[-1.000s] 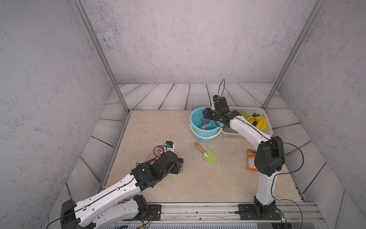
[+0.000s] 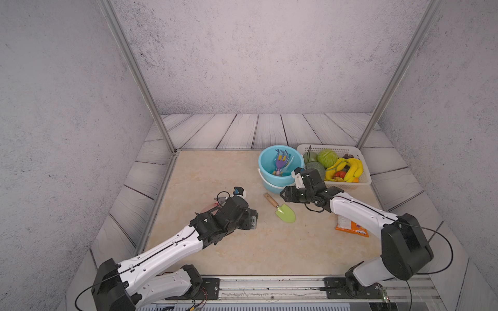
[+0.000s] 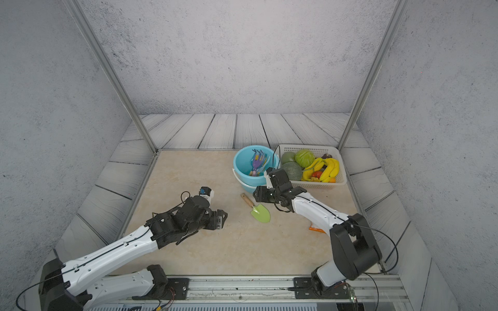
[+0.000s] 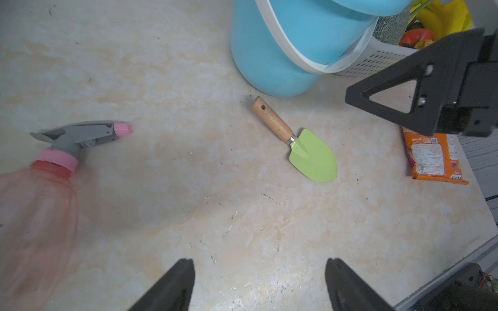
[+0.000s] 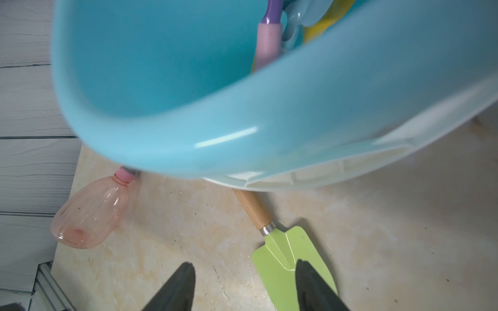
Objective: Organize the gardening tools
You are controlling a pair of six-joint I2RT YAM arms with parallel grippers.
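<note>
A green trowel (image 2: 285, 213) with a wooden handle lies on the table in front of the blue bucket (image 2: 279, 188). Inside the bucket are several small tools, one of them a purple fork (image 2: 281, 162). A pink spray bottle (image 4: 36, 223) with a grey head lies on the left; my left arm mostly hides it in the top left view. My left gripper is open and empty, above the table left of the trowel. Beside the bucket's front right side, my right gripper has its fingers apart with nothing held; the trowel blade shows below them.
A white basket (image 2: 366, 178) of fruit and vegetables stands right of the bucket. An orange packet (image 2: 358, 229) lies partly under my right arm. The back left and front middle of the table are clear.
My right gripper has come from over the bucket to its front right, lower and nearer the trowel. The left arm has shifted slightly right. Trowel and bucket have stayed put.
</note>
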